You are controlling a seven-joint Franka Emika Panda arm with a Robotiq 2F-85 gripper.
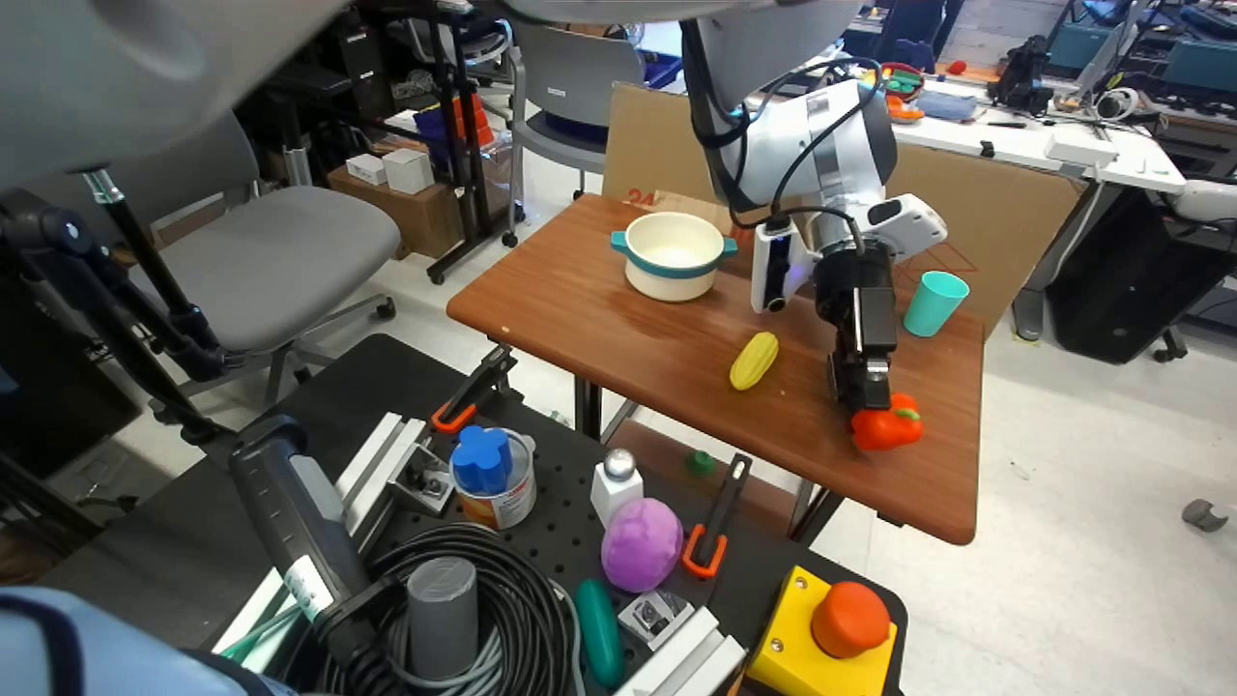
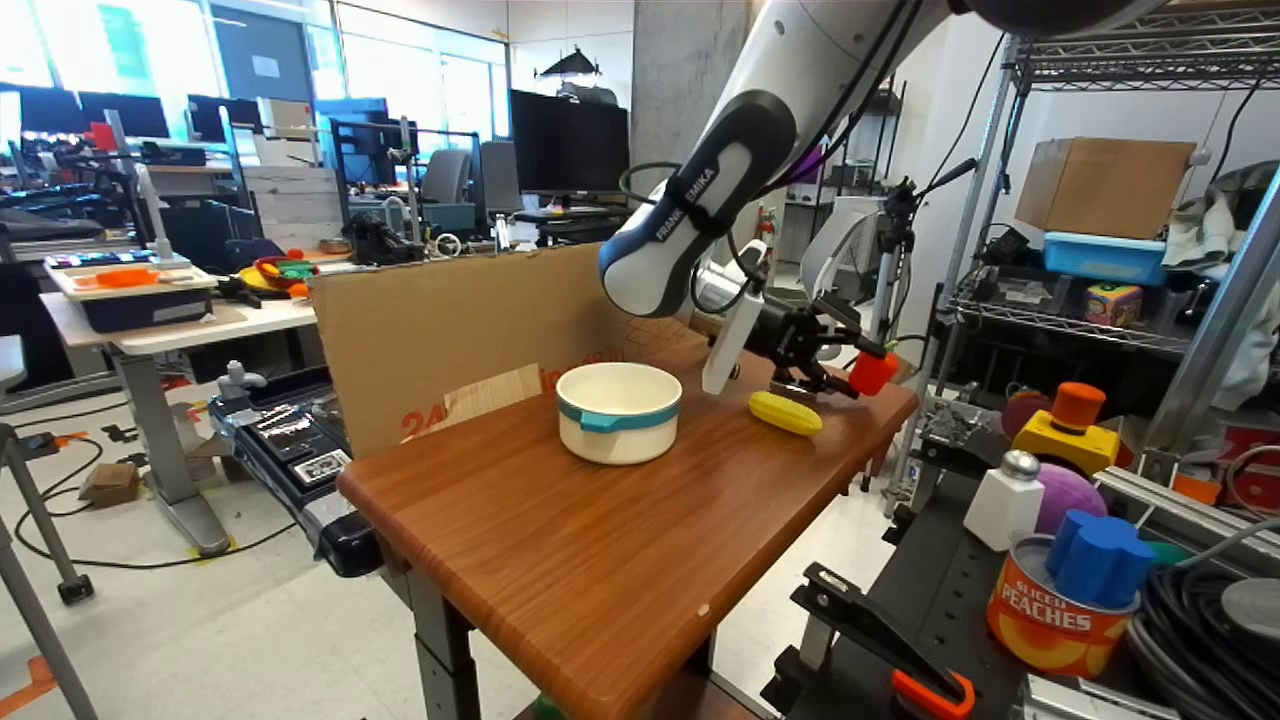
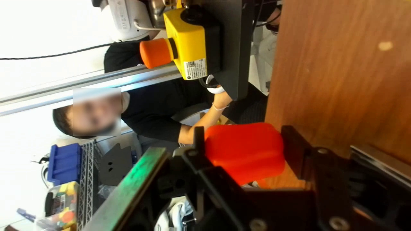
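A red bell pepper [image 1: 884, 429] with a green stem is pinched between the black fingers of my gripper [image 1: 860, 394], near the table's right end. In the wrist view, one fingertip [image 3: 199, 139] presses against each side of the pepper [image 3: 246, 152]. From exterior view 2, the pepper [image 2: 872, 374] looks raised off the wooden tabletop, held out sideways by the tilted hand. A yellow corn cob [image 1: 755, 361] lies on the table left of the gripper. The cream pot [image 1: 674, 253] with teal handles stands open farther back, and a teal cup [image 1: 934, 303] sits behind the hand.
Bare wood fills much of the tabletop [image 2: 540, 540] in front of the pot. A cardboard panel [image 2: 468, 324] borders its back edge. Across a gap, the black cart carries a yellow box with an orange button [image 1: 849, 617], a can and clamps. The wrist view shows a seated person [image 3: 161, 104].
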